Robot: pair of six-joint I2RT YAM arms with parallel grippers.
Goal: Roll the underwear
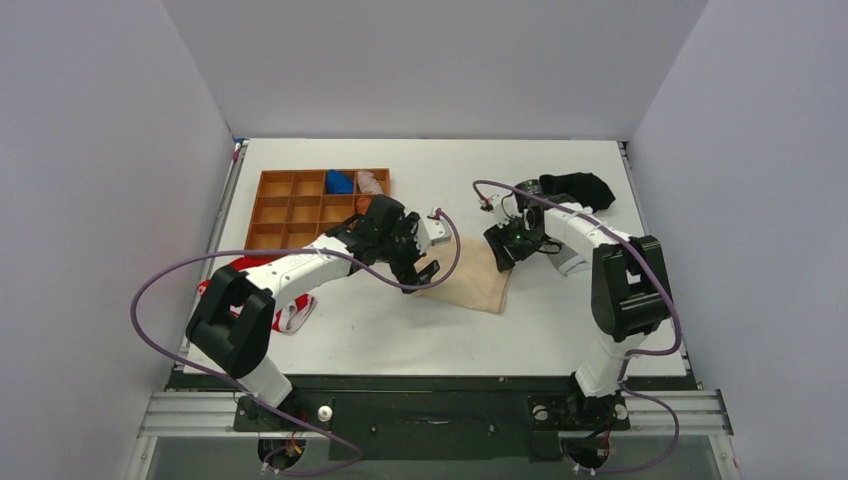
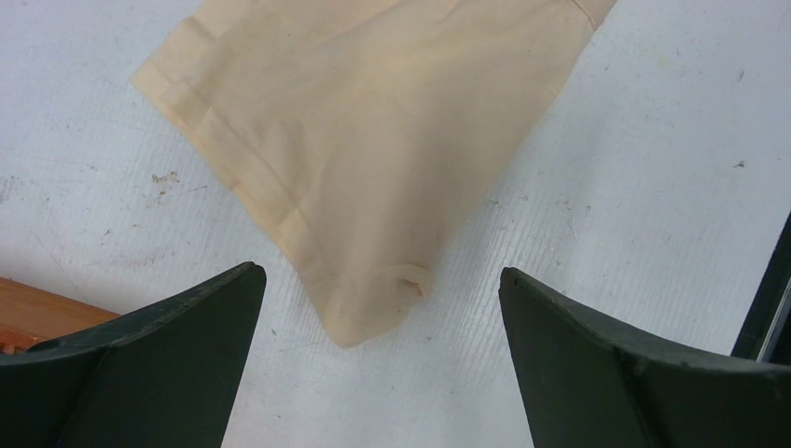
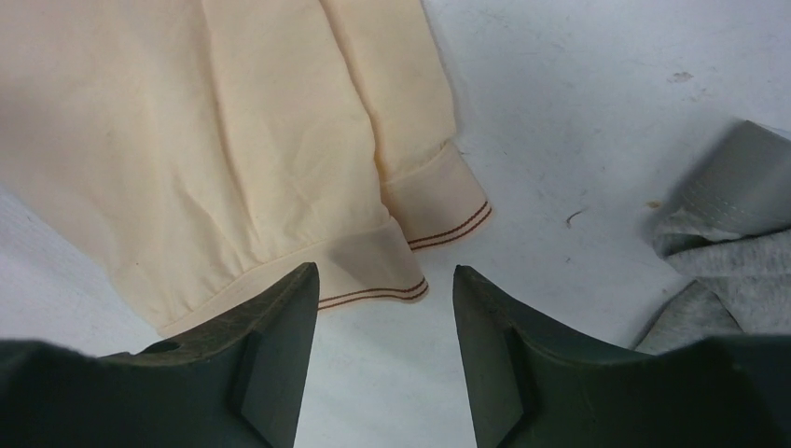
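The beige underwear (image 1: 470, 278) lies flat, folded in layers, at the middle of the white table. In the left wrist view a corner of the underwear (image 2: 364, 168) points down between the fingers, with a small crease near its tip. My left gripper is open over that corner and holds nothing. At the other side, the waistband end of the underwear (image 3: 364, 271), with its dark stripes, shows two offset layers. My right gripper stands part open over this end, its left finger (image 3: 289, 317) covering some of the band. No cloth is gripped there.
A brown divided box (image 1: 290, 205) at the back left holds a few rolled cloths. Red and white cloth (image 1: 297, 313) lies under the left arm. Black cloth (image 1: 580, 189) and grey cloth (image 3: 737, 252) lie at the right. The table's front is free.
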